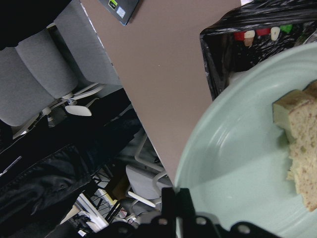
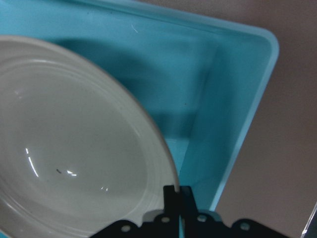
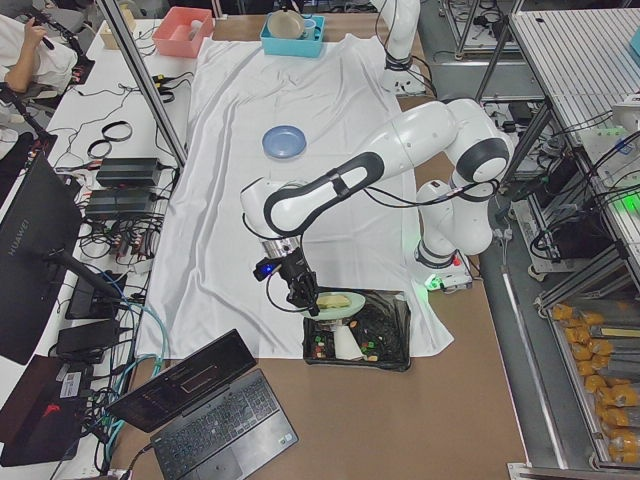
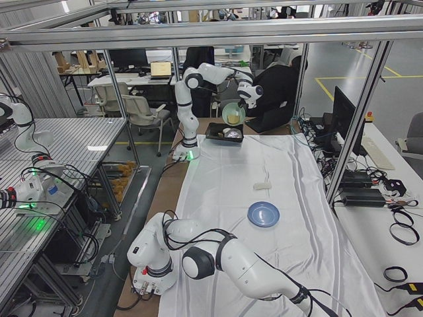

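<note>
My left gripper (image 3: 308,300) is shut on the rim of a pale green plate (image 1: 233,163) with bread (image 1: 303,139) on it, held tilted over a black bag-lined bin (image 3: 390,330) containing small coloured bits and white material. At the far end, my right gripper is shut on the rim of a cream plate (image 2: 79,139), over a light blue tray (image 2: 233,94); a cup (image 3: 308,28) shows in that tray in the camera left view.
A blue plate (image 3: 284,142) lies on the white cloth (image 3: 220,250), whose middle is largely clear. A laptop (image 3: 215,440) sits at the near left. A red bin (image 3: 183,32) stands on the side table.
</note>
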